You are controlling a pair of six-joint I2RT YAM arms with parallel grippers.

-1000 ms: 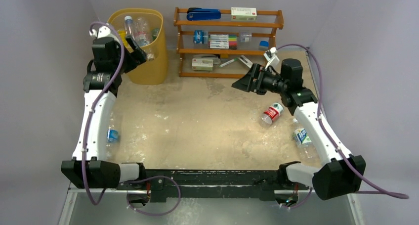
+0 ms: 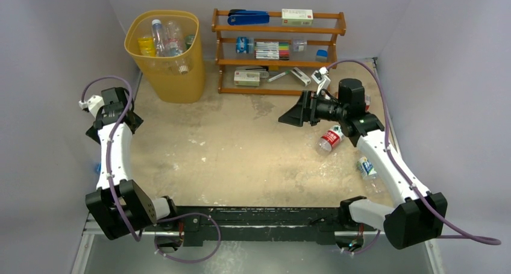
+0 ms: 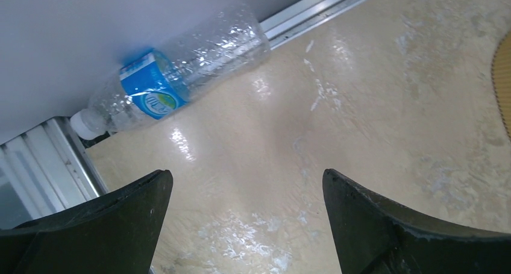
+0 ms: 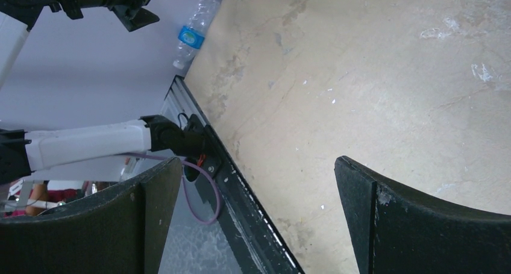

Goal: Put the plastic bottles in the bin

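My left gripper (image 2: pixel 114 120) is open at the left edge, with a clear water bottle (image 3: pixel 153 87) lying below it along the wall, mostly hidden by the arm from above. My right gripper (image 2: pixel 298 114) hangs open over the middle right. A red-label bottle (image 2: pixel 331 138) lies right of it, and another clear bottle (image 2: pixel 367 168) nearer the front right. The yellow bin (image 2: pixel 181 84) at the back left holds clear bottles and other items.
A wooden rack (image 2: pixel 277 62) with boxes, markers and small containers stands at the back. The middle of the floor is clear. Side walls border both arms.
My left gripper has moved from over the bin toward the front and left, down to the left edge. My right gripper has shifted slightly left and toward the front.
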